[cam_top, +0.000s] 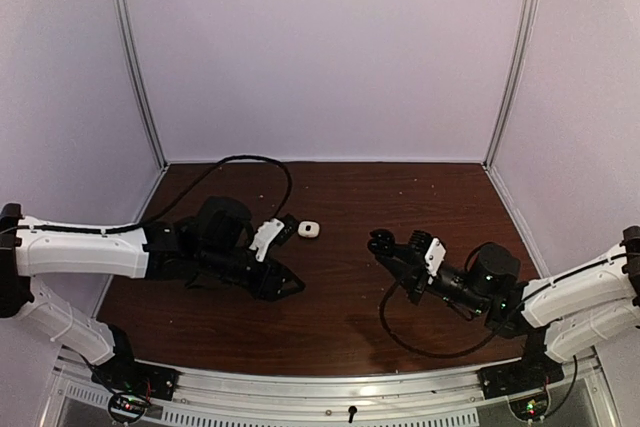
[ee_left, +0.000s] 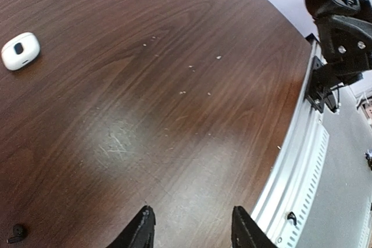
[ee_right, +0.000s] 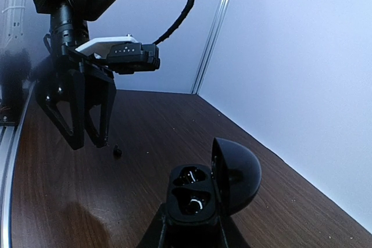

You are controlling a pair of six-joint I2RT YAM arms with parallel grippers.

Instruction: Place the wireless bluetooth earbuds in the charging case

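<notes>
The black charging case is held upright by my right gripper, its round lid swung up on the right. Its two wells face up with glints inside; both look hollow. My left gripper stands open and empty over the left half of the table, well apart from the case. A small black earbud lies on the wood, low at the left of the left wrist view. In the right wrist view that earbud is beyond the left fingers. From the top, the left arm hides it.
A white rounded case rests on the table behind the left gripper. On the front metal rail is a small black piece, which I cannot identify. The wooden table is bare at the back and right.
</notes>
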